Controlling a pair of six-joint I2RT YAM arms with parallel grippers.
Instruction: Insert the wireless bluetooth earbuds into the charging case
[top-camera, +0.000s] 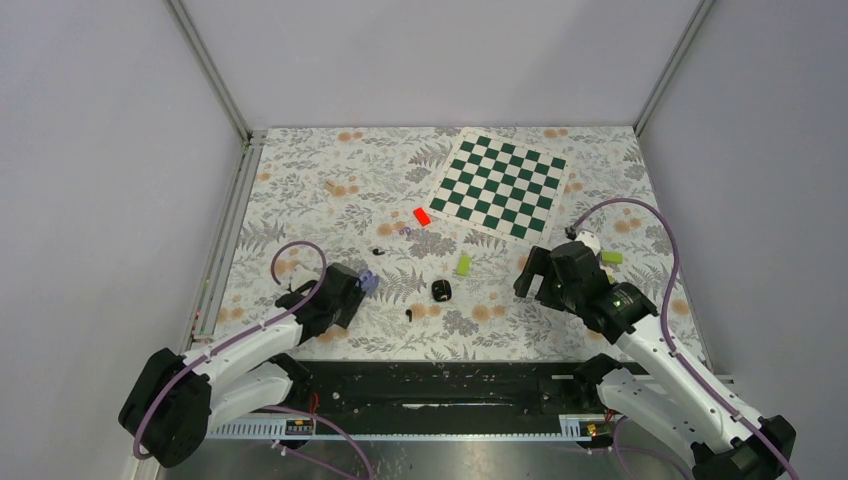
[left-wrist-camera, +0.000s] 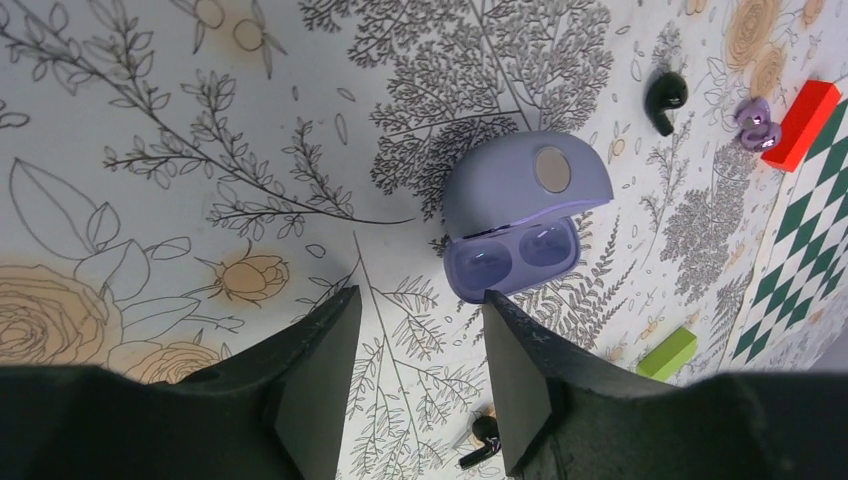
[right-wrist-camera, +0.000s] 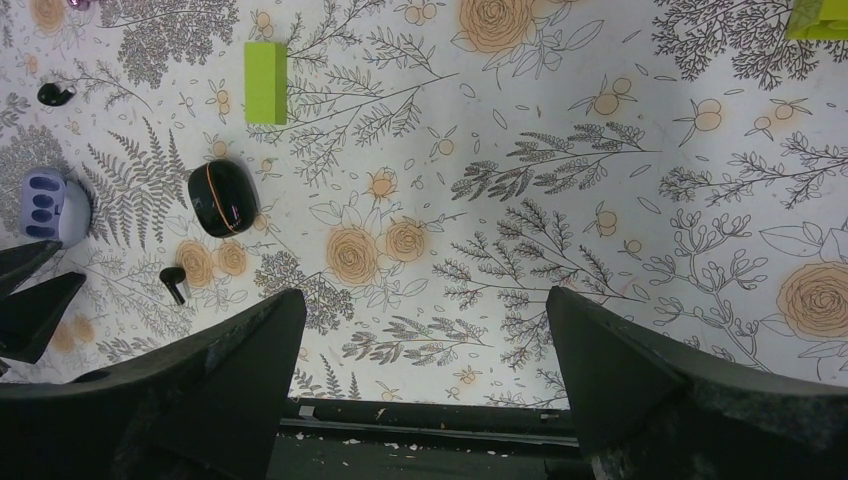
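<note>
An open lilac earbud case (left-wrist-camera: 525, 180) lies on the table just ahead of my left gripper, whose fingertips stand apart above the table; whether anything is between them is not clear. A black case (right-wrist-camera: 222, 198) lies closed in the middle. One black earbud (left-wrist-camera: 665, 98) lies behind the lilac case, another (right-wrist-camera: 172, 280) nearer the front edge, and small purple earbuds (left-wrist-camera: 757, 125) by a red block. My right gripper is open above bare table, nothing between its fingers.
A red block (top-camera: 421, 216) and a checkered board (top-camera: 496, 185) lie at the back. Green blocks (top-camera: 463, 265) lie centre and right. A small beige thing lies at the back left, and the front right-centre of the table is clear.
</note>
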